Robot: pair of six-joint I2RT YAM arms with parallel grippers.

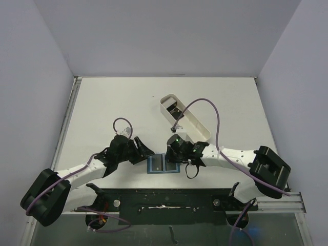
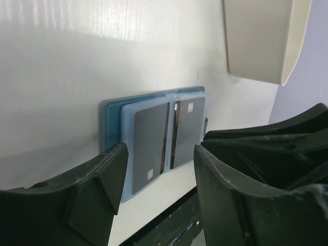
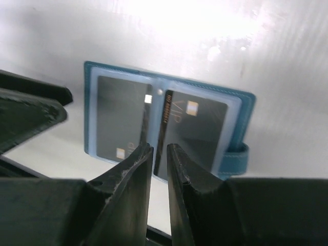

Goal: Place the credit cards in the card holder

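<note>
The blue card holder [image 1: 157, 171] lies open on the table, with a dark card in each clear pocket: one card and another card, both also seen in the right wrist view. My left gripper [image 1: 143, 154] is open at the holder's left, its fingers empty. My right gripper [image 1: 172, 156] is over the holder's right pocket; in the right wrist view its fingertips [image 3: 175, 156] are close together at that pocket's card, and whether anything is between them cannot be told.
A white tray [image 1: 192, 123] with several dark cards at its far end stands behind the holder. The table's left and right are clear.
</note>
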